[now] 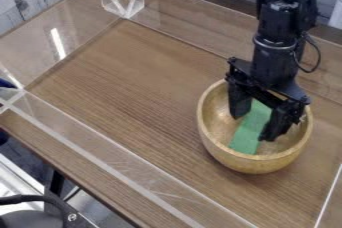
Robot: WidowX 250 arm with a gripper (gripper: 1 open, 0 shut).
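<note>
A wooden bowl [229, 147] sits on the wooden table at the right. A green object [245, 138] lies inside it, partly hidden by my black gripper [267, 114], which is lowered into the bowl with its two sides spread apart. Nothing clearly shows held between them.
The wooden table [114, 102] is mostly clear in the middle and left. A clear plastic piece [122, 0] stands at the back left. A dark cable or part [34, 214] is at the front left corner.
</note>
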